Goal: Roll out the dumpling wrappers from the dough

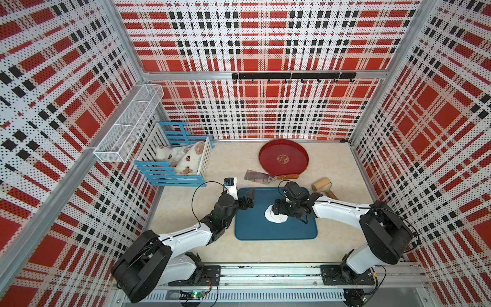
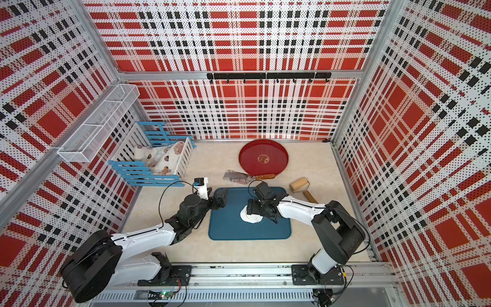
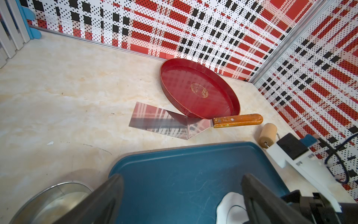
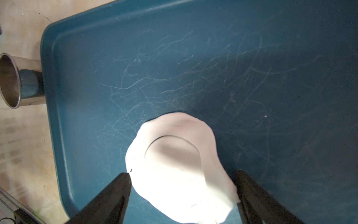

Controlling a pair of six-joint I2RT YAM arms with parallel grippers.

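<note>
A flattened piece of white dough [image 4: 173,160] lies on the blue tray [image 4: 208,97], with a curved line marking a round inside it. Over the dough stands my right gripper, open, its fingers on either side. The dough's edge stretches up to the right finger [image 4: 253,197] and seems to touch it; whether it sticks there I cannot tell. My left gripper is open above the tray's left side, nothing between its fingers. Beside the tray's left edge is a metal cup, partly cut off in the left wrist view. A wooden roller [image 1: 321,184] lies right of the tray.
Behind the blue tray lies a metal spatula [image 3: 160,121] with a wooden handle [image 3: 238,120], and past it a red round pan [image 3: 194,89]. A blue-and-white crate [image 1: 168,179] holding plush toys stands at the back left. The counter's front left is clear.
</note>
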